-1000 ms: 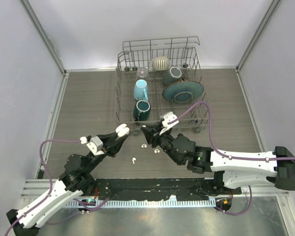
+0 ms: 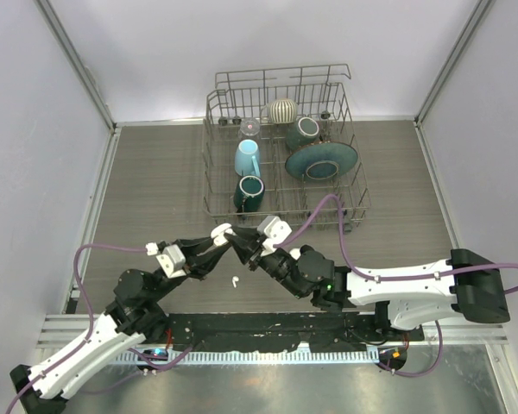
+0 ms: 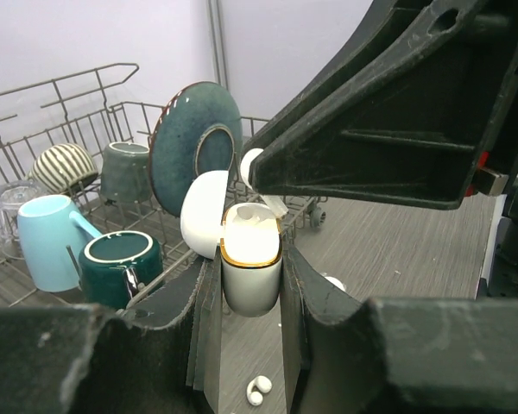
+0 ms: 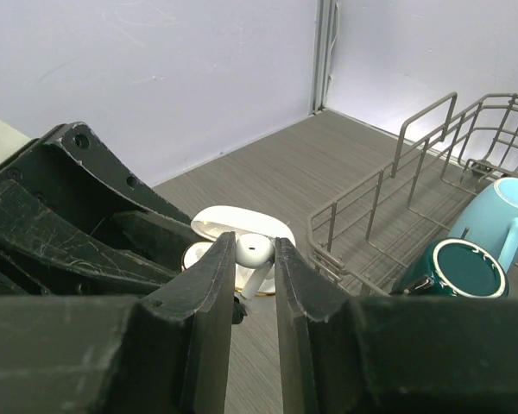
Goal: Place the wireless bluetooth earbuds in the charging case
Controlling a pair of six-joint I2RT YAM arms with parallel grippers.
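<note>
My left gripper is shut on the white charging case, whose lid stands open and whose rim has a gold line. Between the fingers of my right gripper is the round head of a white earbud; its stem slants down over the case. In the left wrist view that earbud hangs just above the case opening, its stem end close to the rim. Whether it touches the case I cannot tell. In the top view both grippers meet in front of the dish rack.
Loose earbuds lie on the wooden table, also near the front in the top view. Behind the grippers stands a wire dish rack with a dark green mug, a light blue mug and a plate.
My right gripper has moved left with its earbud until it meets the case. The left gripper has shifted only slightly to the right, still around the case.
</note>
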